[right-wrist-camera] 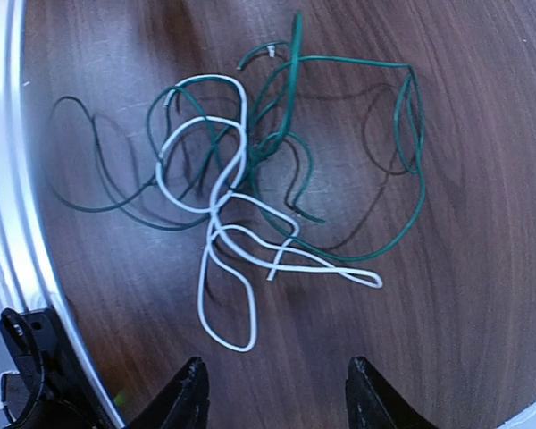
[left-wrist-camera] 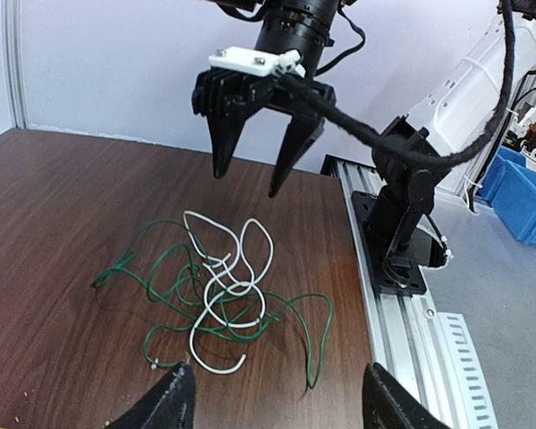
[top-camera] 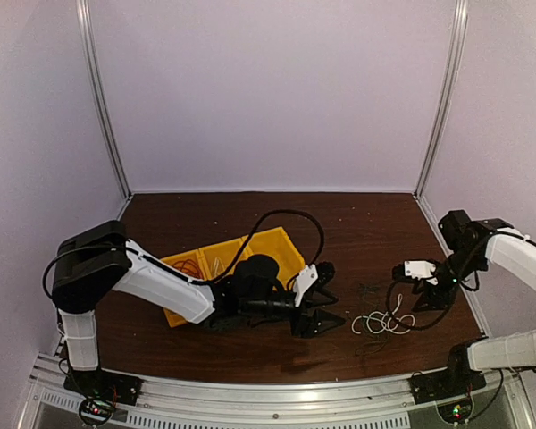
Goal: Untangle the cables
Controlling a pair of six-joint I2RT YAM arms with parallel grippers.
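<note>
A white cable and a green cable lie looped over each other on the table's right side, also seen in the left wrist view. My right gripper hangs above them, fingers apart and empty, the tangle between and beyond its tips. My left gripper stands open to the left of the cables, pointing toward them, nothing between its fingers.
A yellow compartment box with other cables sits behind my left arm. A metal rail runs along the table's front edge. The back of the table is otherwise clear.
</note>
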